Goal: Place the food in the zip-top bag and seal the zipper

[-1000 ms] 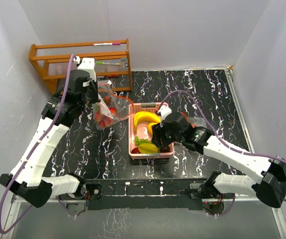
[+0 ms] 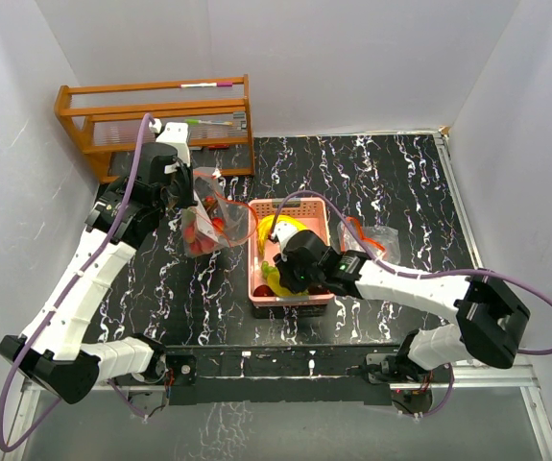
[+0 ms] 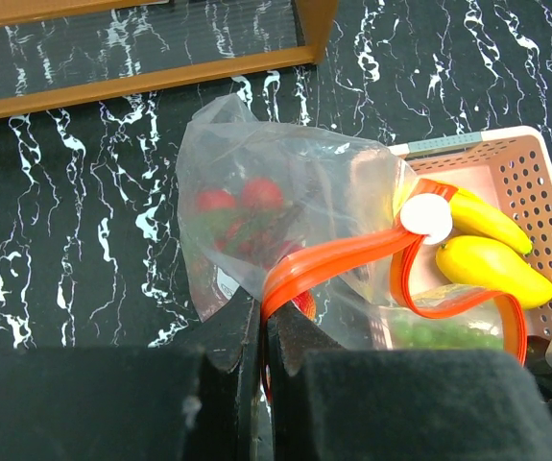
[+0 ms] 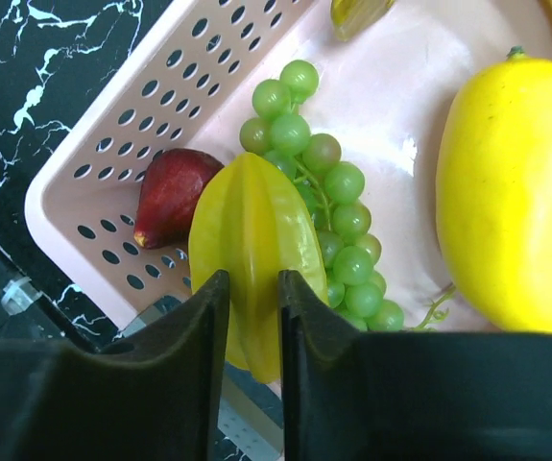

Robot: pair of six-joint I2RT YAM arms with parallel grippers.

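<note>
A pink perforated basket (image 2: pixel 321 219) holds bananas (image 3: pixel 482 219), a yellow mango (image 4: pixel 506 192), green grapes (image 4: pixel 350 221), a dark red fruit (image 4: pixel 175 192) and a yellow starfruit (image 4: pixel 242 221). My right gripper is down in the basket with its fingertips either side of the starfruit; I cannot tell whether they press on it. My left gripper is shut on the orange zipper edge of the clear bag (image 3: pixel 285 168), which hangs open left of the basket with red fruit inside.
A wooden rack (image 2: pixel 84 134) stands at the back left. Another orange-zipped bag (image 2: pixel 381 242) lies right of the basket, beside the right arm. Walls border the marble surface at the back and sides.
My right gripper has moved left and down toward the front of the basket, onto the starfruit. The left arm and bag have shifted slightly toward the front.
</note>
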